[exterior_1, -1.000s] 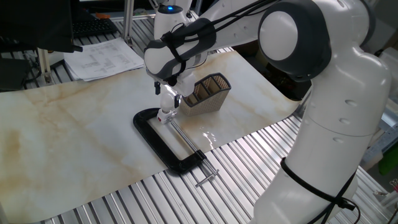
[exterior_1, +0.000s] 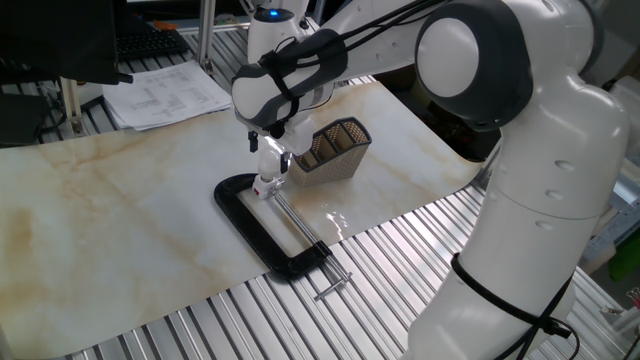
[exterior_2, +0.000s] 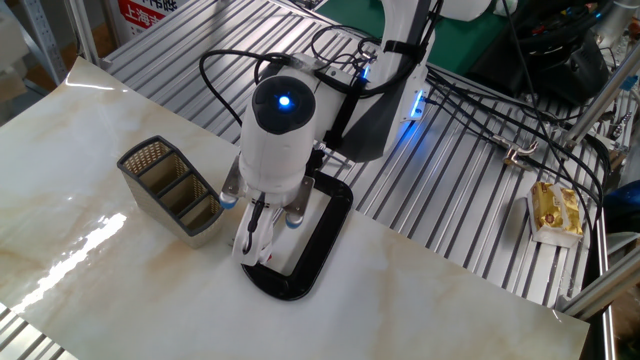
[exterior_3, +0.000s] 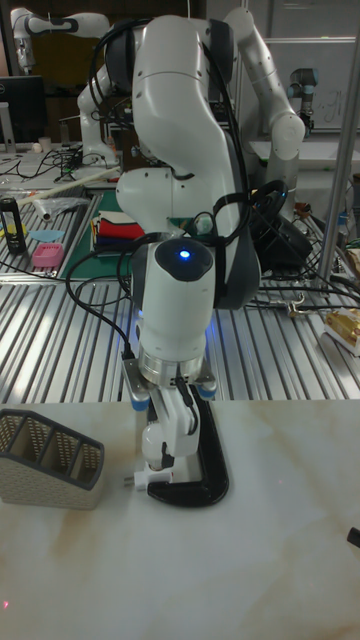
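A large black C-clamp (exterior_1: 258, 234) lies flat, with its metal screw rod and T-handle (exterior_1: 333, 286) reaching over the marbled sheet's edge. My white gripper (exterior_1: 265, 187) points down at the far end of the clamp, low over the sheet. From the front, the gripper (exterior_3: 160, 469) stands at the left side of the black frame (exterior_3: 202, 491). A small white piece with a metal tip (exterior_3: 135, 480) shows by its fingertips; I cannot tell what it is or whether it is held. The gap between the fingers is hidden.
A beige mesh organizer (exterior_2: 172, 195) with several compartments stands close beside the gripper. Papers (exterior_1: 165, 95) lie at the back. A white and gold packet (exterior_2: 553, 213) sits on the slatted metal table. The marbled sheet (exterior_1: 100, 230) is broadly clear elsewhere.
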